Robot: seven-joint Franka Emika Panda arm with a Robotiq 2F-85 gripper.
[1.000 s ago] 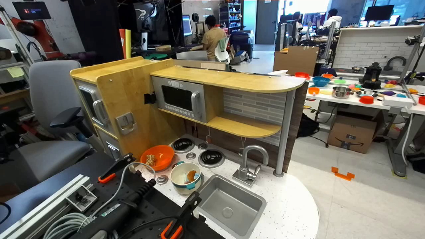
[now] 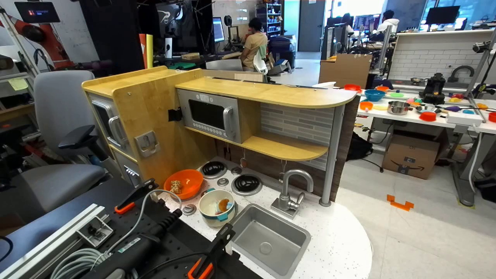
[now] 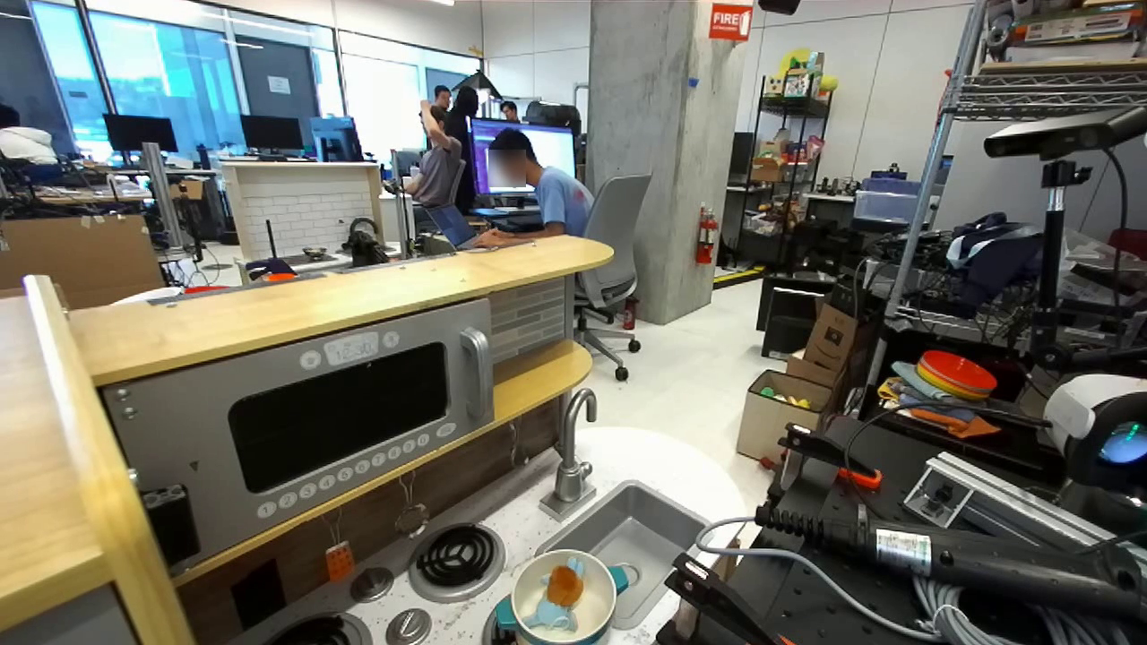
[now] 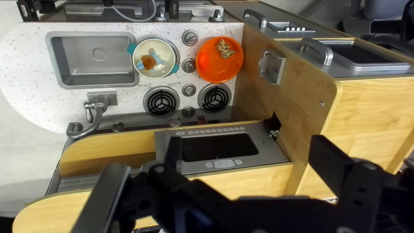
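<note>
In the wrist view my gripper is open, its two dark fingers wide apart. The microwave (image 4: 219,147) appears below the gap, and nothing is held. A cream pot (image 4: 167,68) with teal handles sits on a burner beside the sink. Inside the pot lies a light blue and brown soft toy (image 4: 149,62). The orange bowl (image 4: 220,73) stands next to the tall wooden cabinet side and holds a leopard-print object (image 4: 224,49). Neither exterior view shows the gripper.
The empty grey sink (image 2: 267,239) and its faucet (image 2: 297,183) are right of the pot. A wooden shelf (image 2: 274,93) overhangs the back of the counter. Clamps and cables crowd the black table (image 2: 195,241) in front. The rounded counter end (image 2: 341,237) is clear.
The pot, bowl and their contents have not moved. Only a seated person in the background has shifted.
</note>
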